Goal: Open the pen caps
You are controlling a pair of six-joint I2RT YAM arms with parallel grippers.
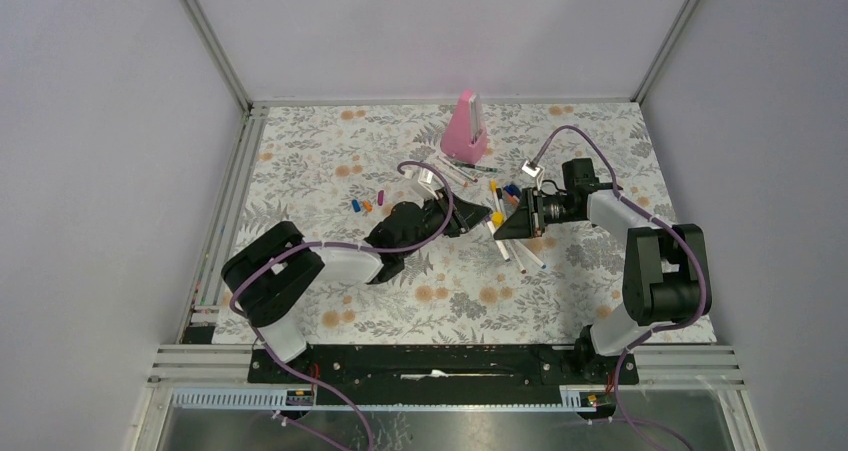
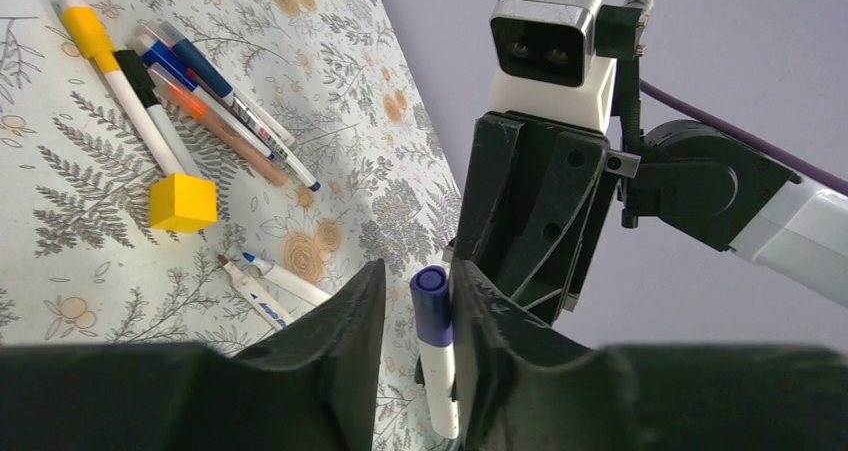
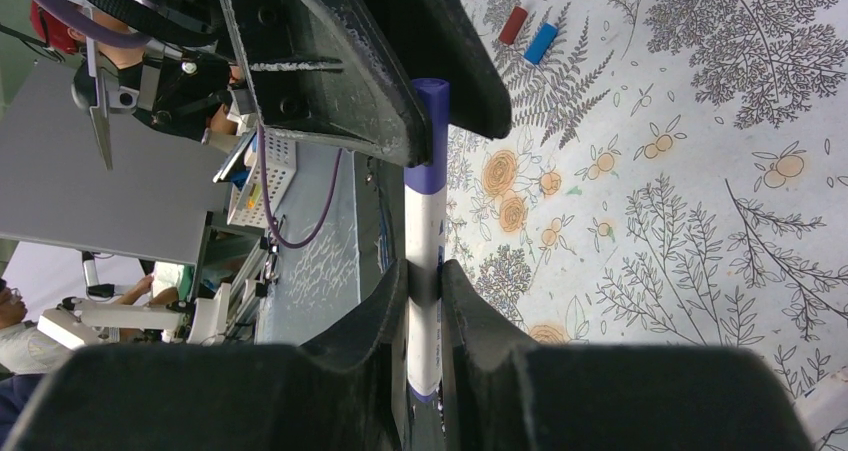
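A white pen with a purple cap (image 3: 432,136) stands nearly upright in the right wrist view, my right gripper shut on its white barrel (image 3: 424,226). Around the cap are the fingers of my left gripper. In the left wrist view the cap's top shows between those fingers, close to the right one, with a gap on its left side, so this gripper is part open. From above, the left gripper (image 1: 487,215) and right gripper (image 1: 500,233) meet over the loose pens. The cap is still on the pen.
Capped pens, among them a yellow-capped one (image 2: 88,33), lie beside a yellow cube (image 2: 183,203). Two uncapped pens, one with a brown tip (image 2: 250,289), lie nearer. Loose caps, including a blue one (image 1: 356,206), sit at left. A pink holder (image 1: 462,131) stands behind.
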